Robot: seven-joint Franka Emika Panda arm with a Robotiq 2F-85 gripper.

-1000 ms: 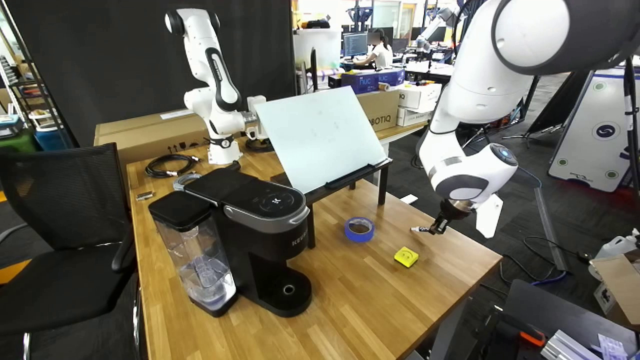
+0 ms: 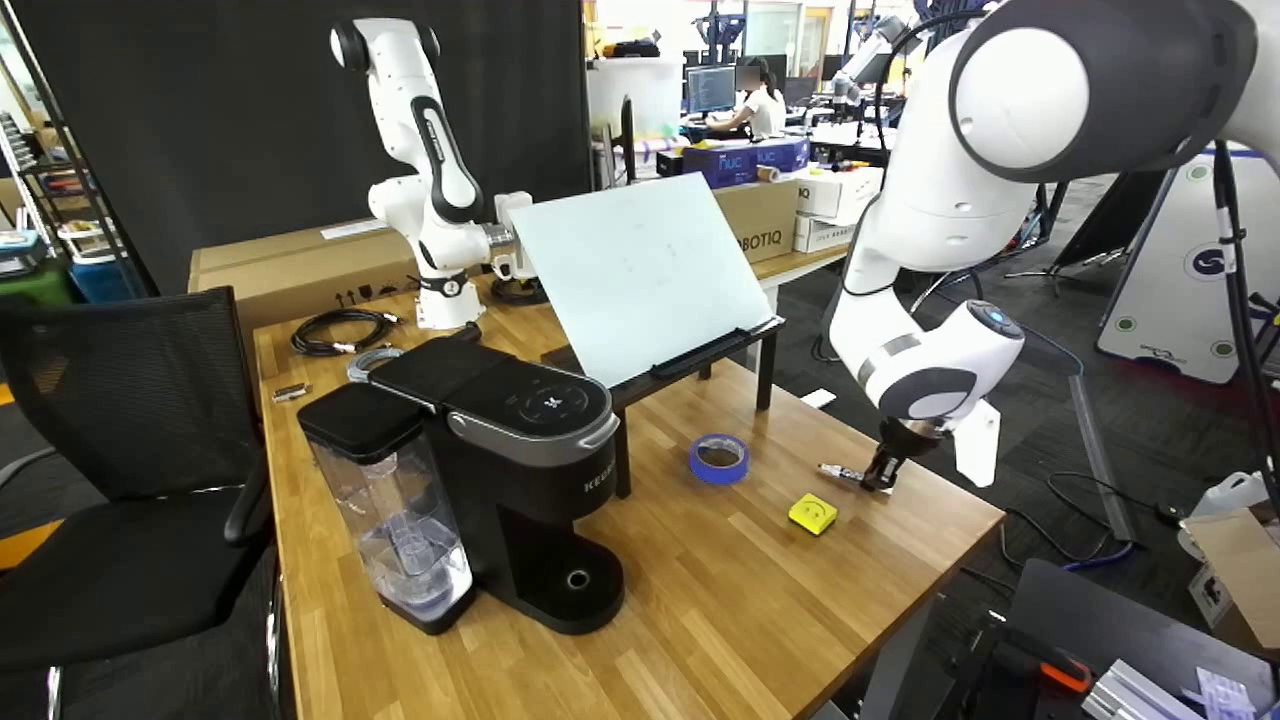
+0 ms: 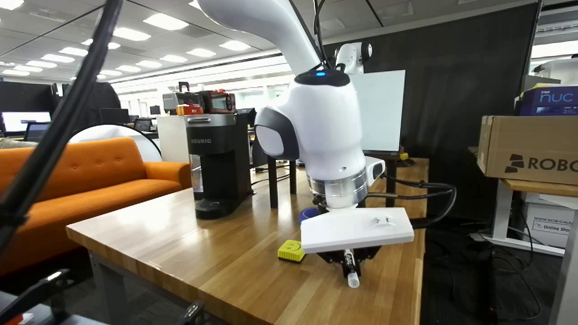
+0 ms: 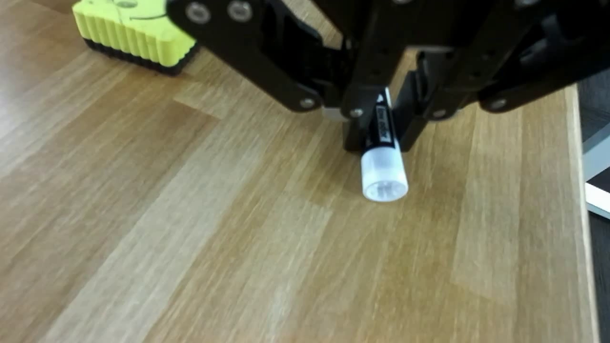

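A marker with a black label and a whitish translucent end point(image 4: 384, 177) lies between the two dark fingers of my gripper in the wrist view. The gripper is shut on it. In exterior view 1 the marker point(image 2: 839, 472) pokes out to the left of my gripper point(image 2: 881, 476), low over the table's right part. Its pale end point(image 3: 353, 280) points toward the camera in exterior view 2, below the gripper point(image 3: 349, 260). Whether the marker touches the tabletop, I cannot tell.
A yellow eraser point(image 2: 813, 514) and a roll of blue tape point(image 2: 719, 460) rest left of the gripper. Behind them stands a tilted whiteboard point(image 2: 648, 270). The black coffee maker point(image 2: 528, 444) is farther left. Bare tabletop point(image 2: 720, 600) lies in front.
My gripper has come down slightly and now sits lower around the marker. The arm above has shifted a little left. Eraser and tape have stayed put.
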